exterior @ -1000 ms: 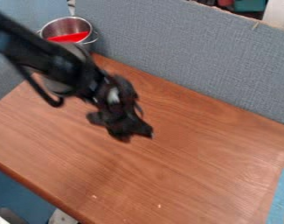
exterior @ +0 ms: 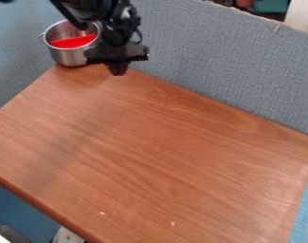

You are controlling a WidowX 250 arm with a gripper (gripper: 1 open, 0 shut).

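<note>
A steel pot (exterior: pixel 59 55) stands at the far left corner of the wooden table (exterior: pixel 156 161), with a red object (exterior: pixel 73 41) inside it. The black gripper (exterior: pixel 117 66) is just right of the pot at the table's back edge; its fingertips look shut, with nothing visible between them, though they are small and dark here.
Grey padded walls (exterior: pixel 220 71) border the back and left of the table. The tabletop is mostly clear across the middle and front. A strip of blue tape (exterior: pixel 303 214) lies at the right front.
The arm has moved up and back from the middle of the table to beside the pot, leaving the tabletop uncovered.
</note>
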